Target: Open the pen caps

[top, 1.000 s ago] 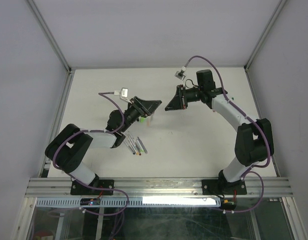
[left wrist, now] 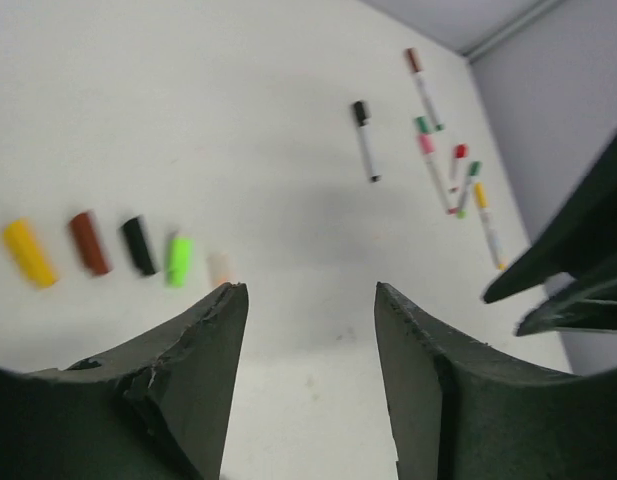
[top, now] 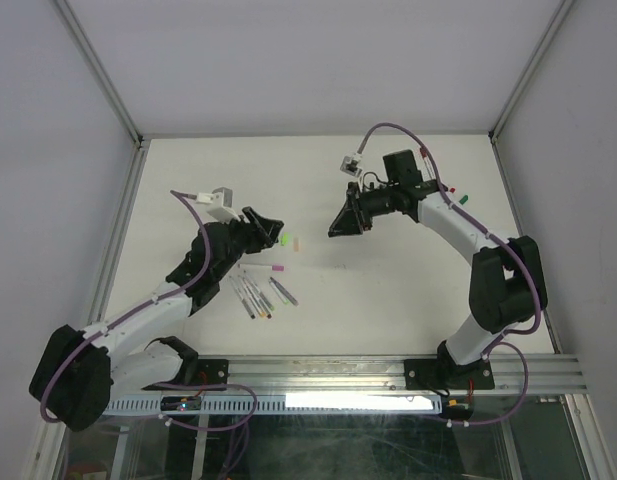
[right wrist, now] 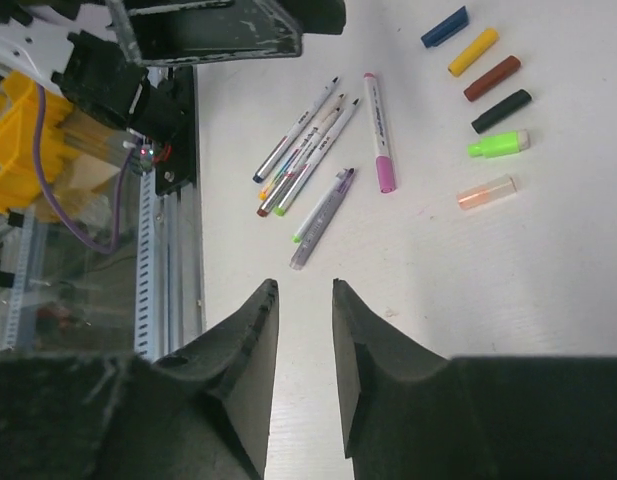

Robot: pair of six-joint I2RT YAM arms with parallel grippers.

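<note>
My left gripper [top: 272, 229] hangs above the table, left of centre; its fingers are apart with nothing between them in the left wrist view. My right gripper [top: 346, 226] stands to its right, also open and empty, with a narrow gap in the right wrist view. A white pen with a pink end [right wrist: 379, 130] lies on the table beside several other pens [right wrist: 306, 150] and a grey pen [right wrist: 320, 228]. Loose caps lie in a row: blue [right wrist: 445, 27], yellow [right wrist: 474, 51], brown [right wrist: 493, 77], black [right wrist: 502, 111], green [right wrist: 499, 144] and pale orange [right wrist: 487, 192].
Several more pens lie at the far right, among them a black-ended pen [left wrist: 366, 140] and a yellow-ended pen [left wrist: 489, 225]. Bare white table [top: 388, 290] lies in front of the right gripper. A metal rail [top: 318, 372] runs along the front edge.
The left gripper has moved left, away from the right gripper, its arm swinging down and left. The pink-ended pen, not seen on the table a second ago, now lies there. The right gripper dipped slightly.
</note>
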